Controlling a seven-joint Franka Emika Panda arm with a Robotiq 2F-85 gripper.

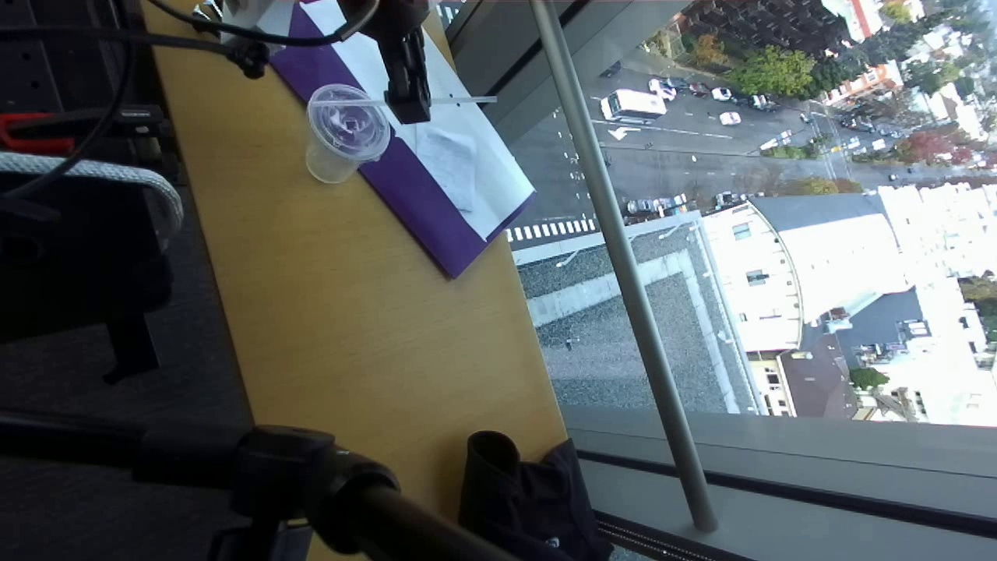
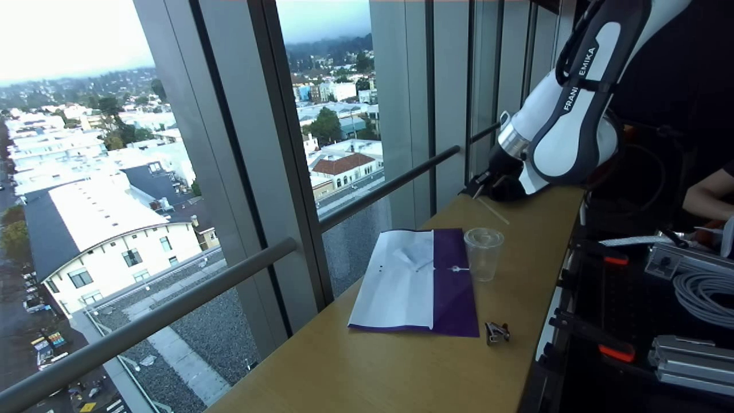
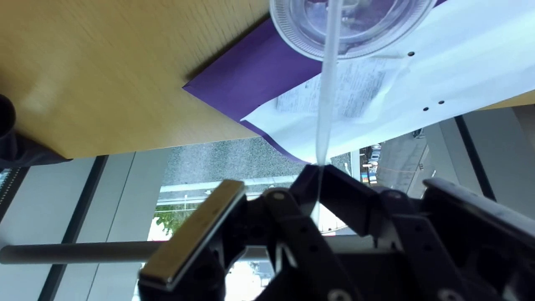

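Observation:
A long, pale translucent straw [image 3: 327,95] is pinched between the fingertips of my gripper, which is shut on it. In exterior view 1 the straw [image 1: 463,99] lies nearly level, sticking out on both sides of the gripper [image 1: 409,104]. One end appears over the lidded clear plastic cup [image 1: 329,160] in that view. From the second exterior camera, the gripper [image 2: 481,187] and the slanting straw [image 2: 494,210] are well behind and above the cup [image 2: 483,258], apart from it. The cup stands upright on the table, by the purple folder.
A purple folder [image 2: 455,303] with white paper [image 2: 395,296] lies open on the wooden table [image 2: 413,371]. A small metal clip-like object [image 2: 496,333] sits near it. Window and rail [image 1: 617,243] border one side; dark cloth [image 1: 533,500] lies at the table's end. Mid-table is bare.

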